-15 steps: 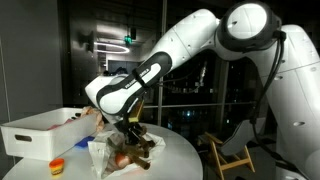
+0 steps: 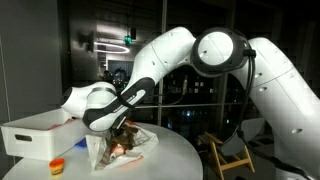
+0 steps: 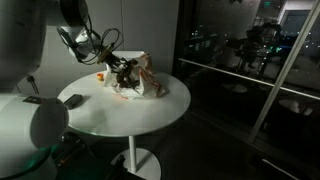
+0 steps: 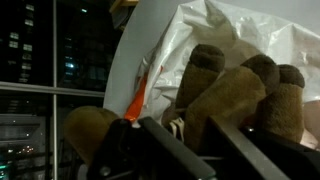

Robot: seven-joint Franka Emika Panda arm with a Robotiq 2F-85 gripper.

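Observation:
A brown plush toy (image 4: 225, 100) with several stubby limbs fills the middle of the wrist view. It rests on a crumpled white plastic bag (image 4: 175, 62) with red print; in exterior view 1 the toy (image 2: 128, 138) shows as a dark brown shape over the bag (image 2: 145, 152). My gripper reaches into the toy's limbs, its dark fingers close together. It appears shut, and nothing clearly shows between the fingers. Brown plush hides part of the fingertips. In exterior view 2 the toy (image 3: 125, 72) and gripper overlap darkly.
A white box (image 2: 30, 138) stands at the left of the white round table, with a small red and yellow object (image 2: 56, 166) in front. A black object (image 3: 72, 101) lies near the table edge. The table right of the bag is clear. A wooden chair (image 2: 230, 155) stands beyond it.
The arm's wrist has moved left and down in exterior view 1, tilting over. The brown toy's visible limbs have shifted left and upward, and the bag looks more bunched.

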